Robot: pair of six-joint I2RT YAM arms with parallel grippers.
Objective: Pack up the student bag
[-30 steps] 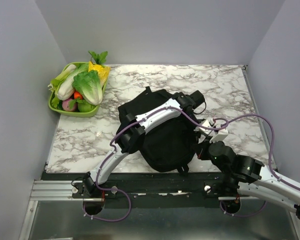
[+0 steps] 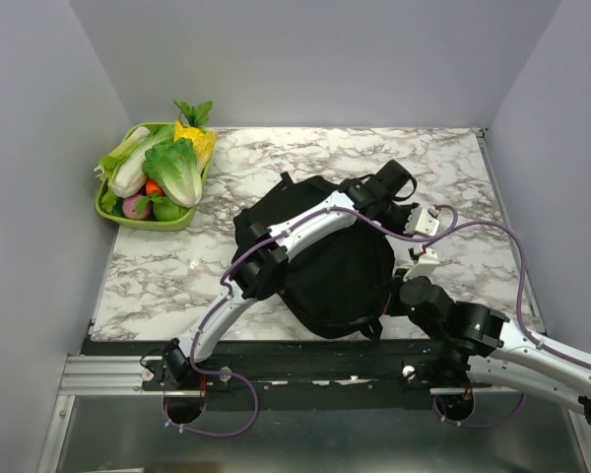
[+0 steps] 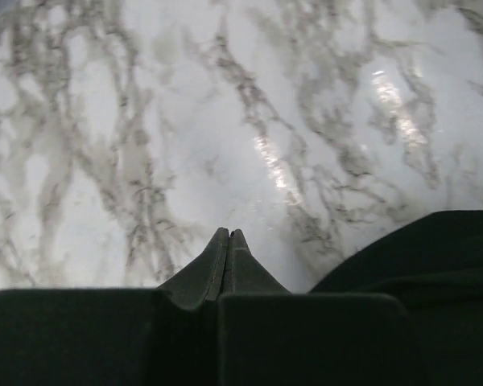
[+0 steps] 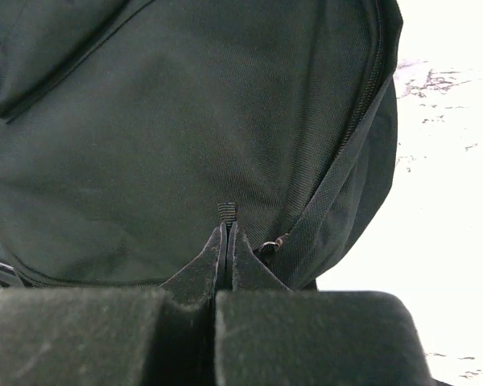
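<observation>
The black student bag (image 2: 333, 278) lies on the marble table, partly covered by my left arm in the top view. In the left wrist view my left gripper is shut with nothing between its fingertips. It points at bare marble, with the bag's dark edge (image 3: 435, 249) at lower right. The right wrist view has my right gripper over the bag's dark fabric (image 4: 161, 153), shut. A ribbed zipper pull (image 4: 227, 212) sticks out just past its tips, seemingly pinched between them. Beside it sits a small metal slider (image 4: 272, 244), below the bag's zipper (image 4: 362, 100).
A green basket (image 2: 143, 225) full of vegetables stands at the back left. Marble (image 2: 177, 276) is bare left of the bag and behind it. Grey walls enclose the back and sides. Purple cables (image 2: 517, 246) run along both arms.
The bag's front right edge and strap end have shifted right and opened outward. My right gripper has moved slightly. My left gripper closed at the edge of the bag but caught none of the fabric. The left arm's end has shifted a little up and right.
</observation>
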